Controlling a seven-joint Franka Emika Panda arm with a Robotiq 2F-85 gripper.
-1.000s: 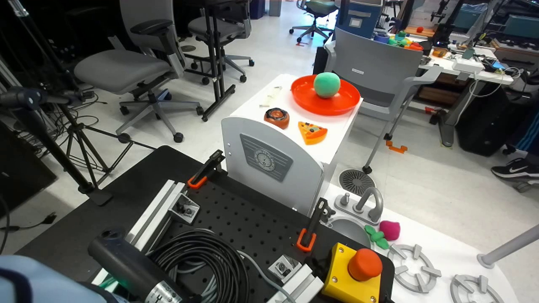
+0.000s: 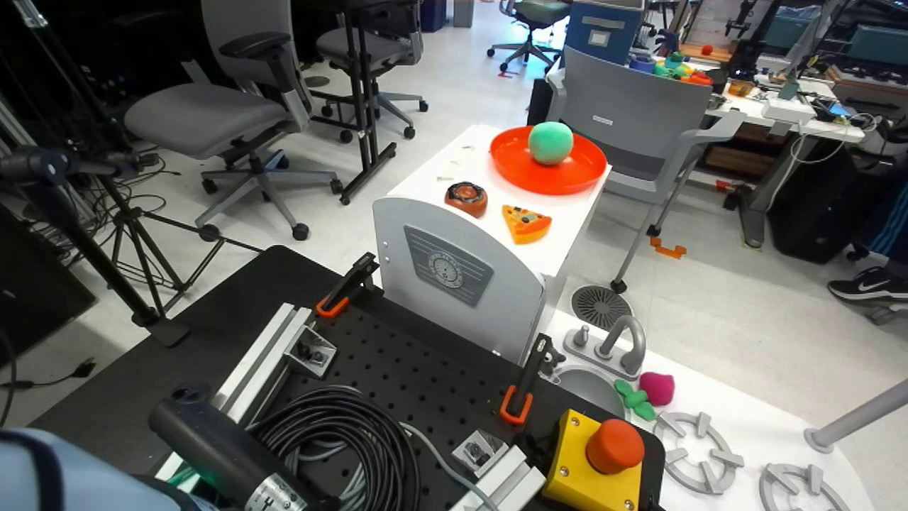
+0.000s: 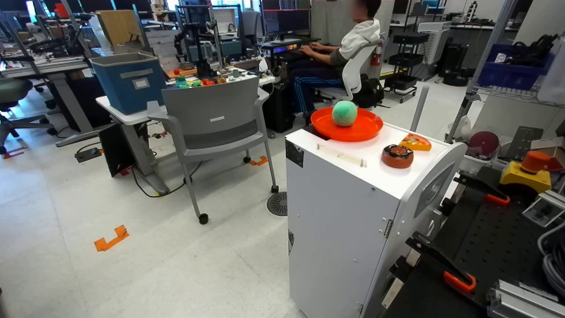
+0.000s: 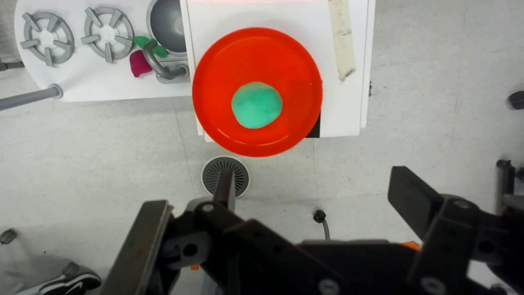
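A pale green ball rests on a round red plate, which lies on top of a white cabinet. On the same top, near the grey end panel, are a brown doughnut-like toy and an orange toy pizza slice. Seen from above in the wrist view, the plate and ball lie beyond my gripper. Its fingers are wide apart with nothing between them; floor shows in the gap. Neither exterior view includes the gripper.
Beside the cabinet a lower white counter carries a sink with a faucet, a magenta toy, a green toy and burner rings. A grey chair stands close to the cabinet. Coiled cables lie on the black board.
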